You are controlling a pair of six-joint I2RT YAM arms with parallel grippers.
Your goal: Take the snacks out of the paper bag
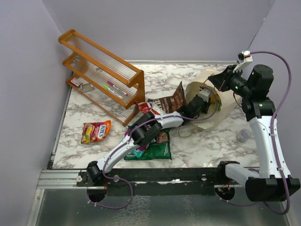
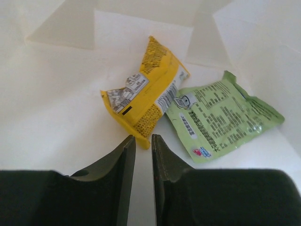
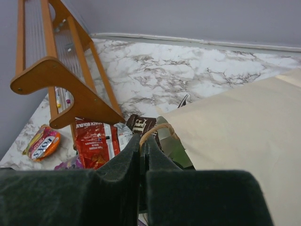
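Observation:
The cream paper bag [image 1: 231,101] lies on its side at the table's right, mouth facing left. My left gripper reaches inside it, its fingers slightly apart with a narrow gap. Just beyond the fingertips is a yellow snack packet [image 2: 149,84], its lower corner near the gap. A green packet [image 2: 221,115] lies beside it to the right, partly under the yellow one. Above the bag's mouth, my right gripper is shut on the bag's thin twisted handle [image 3: 162,126].
Several snack packets lie left of the bag, including a brown one [image 1: 168,101] and a dark green one [image 1: 157,151]. An orange-red packet [image 1: 96,132] lies apart at far left. A tilted wooden rack [image 1: 103,75] stands behind them.

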